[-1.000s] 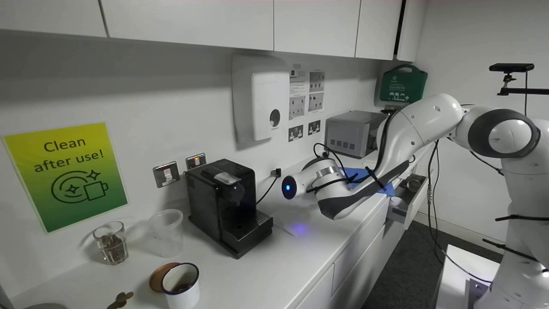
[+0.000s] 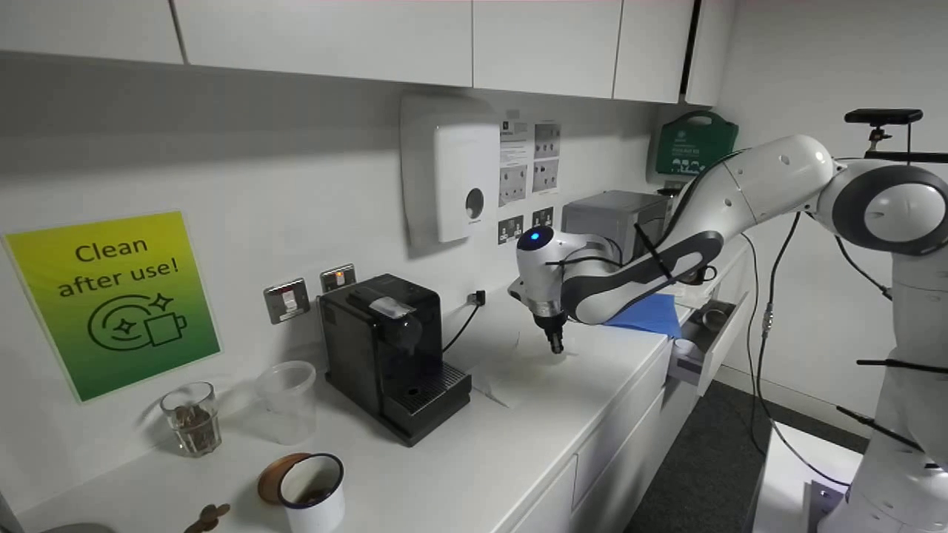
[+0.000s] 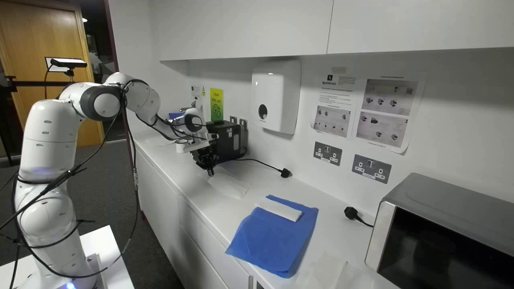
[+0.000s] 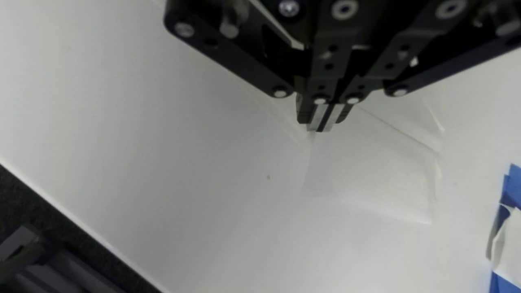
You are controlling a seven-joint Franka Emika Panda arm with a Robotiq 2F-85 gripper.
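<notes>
In the wrist view my gripper is shut, its fingers side by side with nothing visible between them. Just beyond the tips lies a thin white creased sheet [image 4: 376,171], flat on the white counter. Seen in exterior view 2, the gripper [image 3: 210,172] points down at the near-left edge of that sheet [image 3: 229,186]; touching or just above it, I cannot tell. The blue cloth [image 3: 275,238] lies farther along the counter, a folded white piece [image 3: 279,208] on top. Exterior view 1 has the gripper [image 2: 556,345] right of the black coffee machine [image 2: 382,355].
A white mug [image 2: 315,506], a clear plastic cup [image 2: 289,409] and a glass [image 2: 194,426] stand left of the coffee machine. The microwave [image 3: 443,231] sits beyond the cloth. One drawer [image 2: 724,342] is open. Bare counter [image 4: 171,171] lies toward the front edge.
The hand has swung from a tilted, sideways pose to pointing downward, and its wrist has risen and shifted right in exterior view 1. The counter objects there look unmoved.
</notes>
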